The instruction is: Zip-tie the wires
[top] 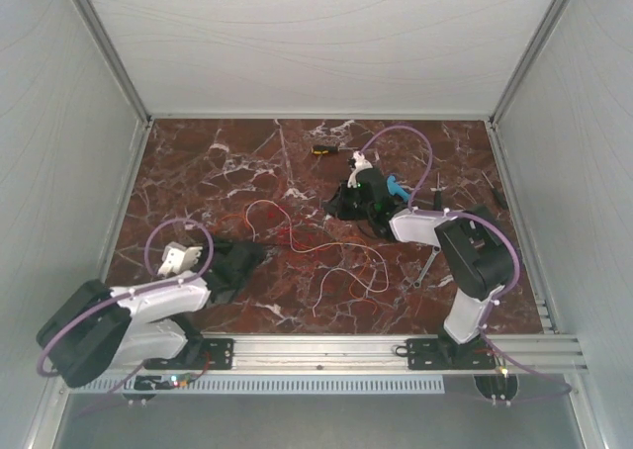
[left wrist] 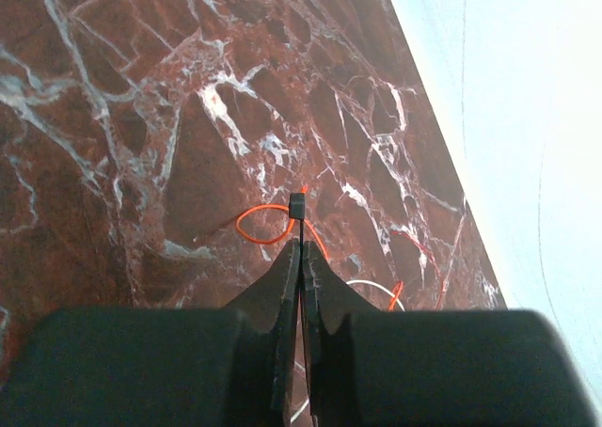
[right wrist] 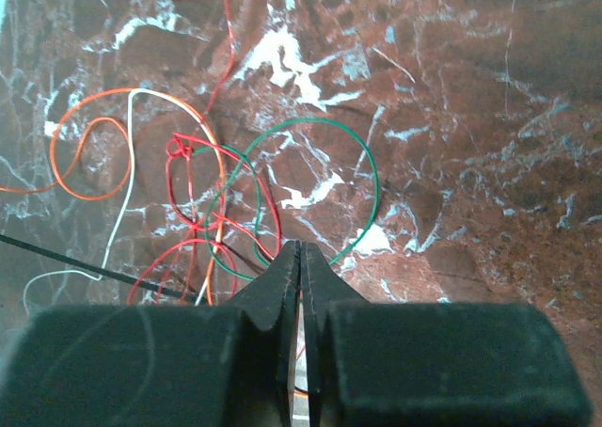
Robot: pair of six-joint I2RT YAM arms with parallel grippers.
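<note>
A thin black zip tie (left wrist: 297,206) is pinched in my left gripper, with its small square head sticking out past the fingertips. In the right wrist view the black strip of the zip tie (right wrist: 89,269) reaches from the left edge to the tangled wires. Those are a white wire (right wrist: 130,154), an orange wire (right wrist: 89,98), a red wire (right wrist: 229,41) and a green wire (right wrist: 374,173), crossing in loose loops on the table. My right gripper is shut beside the green loop; nothing shows between its fingers.
A yellow-black screwdriver (top: 324,150) lies at the back. A blue object (top: 398,189), a wrench (top: 427,268) and other tools lie on the right beside my right arm. White walls enclose the table; its back left is clear.
</note>
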